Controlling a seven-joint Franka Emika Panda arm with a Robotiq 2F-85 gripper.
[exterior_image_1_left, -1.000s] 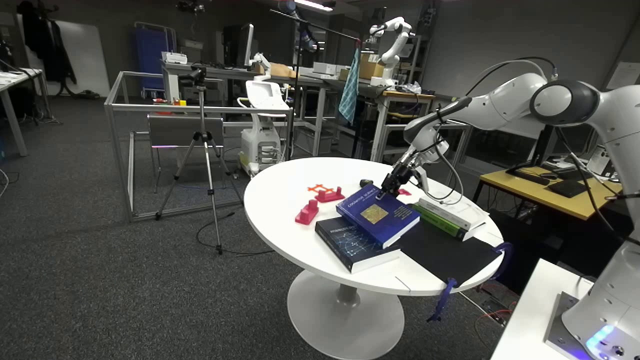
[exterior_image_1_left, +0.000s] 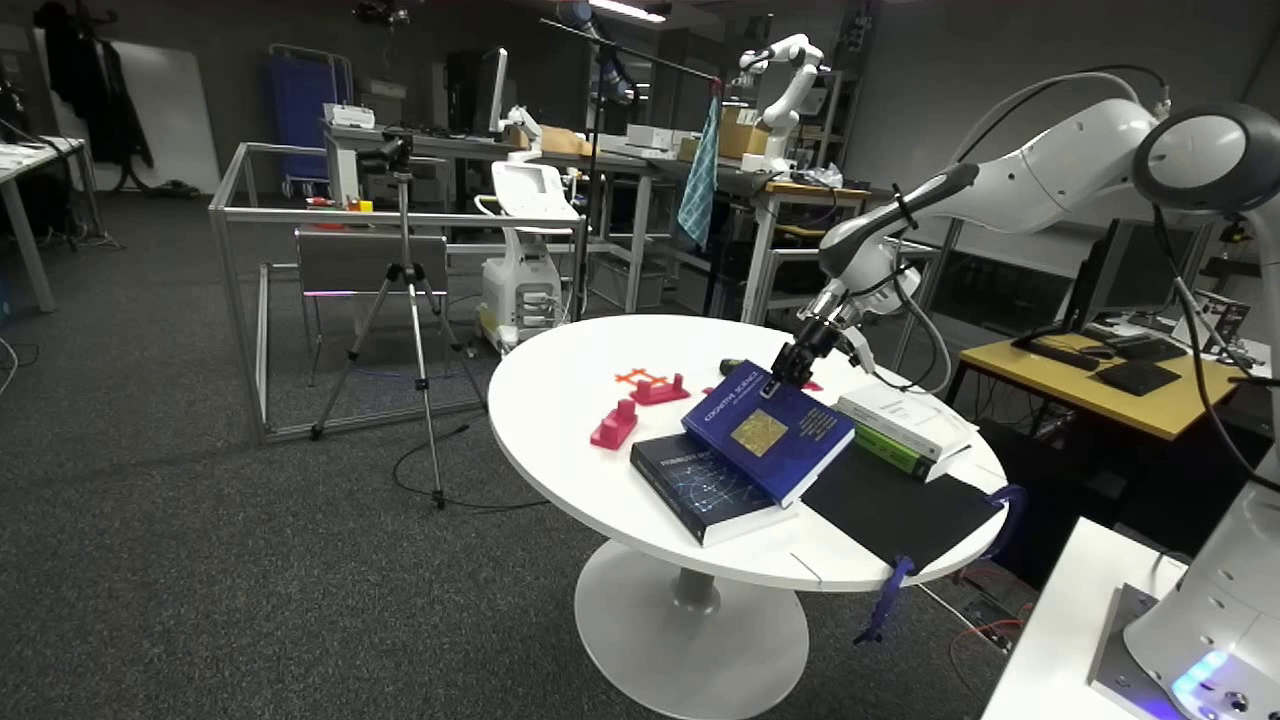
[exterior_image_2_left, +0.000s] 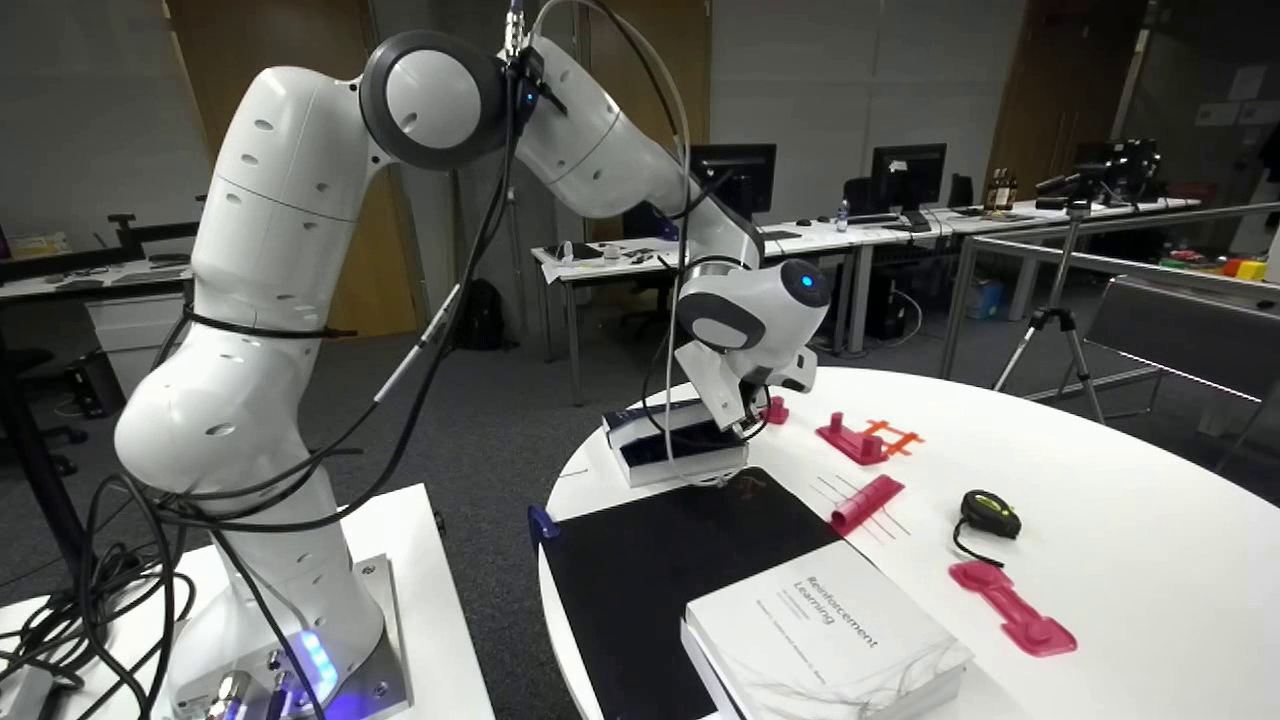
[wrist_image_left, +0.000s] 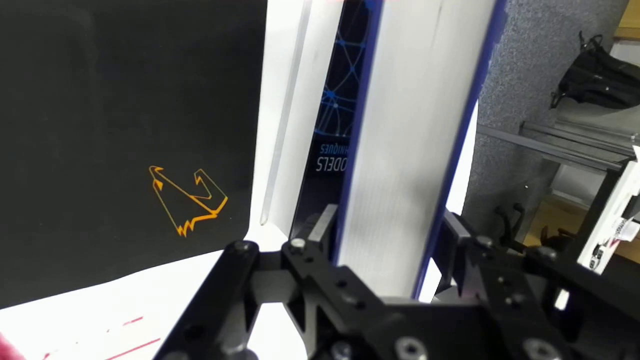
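Held at a tilt, the blue Cognitive Science book (exterior_image_1_left: 746, 444) has my gripper shut on its top end, one finger on each cover. In the wrist view the book's pale page edge (wrist_image_left: 414, 120) runs up between blue covers. Its lower part is over the dark book with the network pattern (exterior_image_1_left: 696, 480); whether they touch, I cannot tell. That dark book lies flat on the white table, its cover partly hidden behind the blue one in the wrist view. In exterior view 2 my gripper hides only one end of the held book.
A black mat (exterior_image_2_left: 672, 588) covers the table's near part. On its other side lie the white Reinforcement Learning book (exterior_image_2_left: 828, 636) and a green book (exterior_image_1_left: 888, 446). Pink printed parts (exterior_image_2_left: 1014, 610) and a tape measure (exterior_image_2_left: 990, 514) are scattered farther back.
The blue book has tipped up more steeply and shifted slightly toward the mat, moving with my gripper. The dark book and the other table items stay put.
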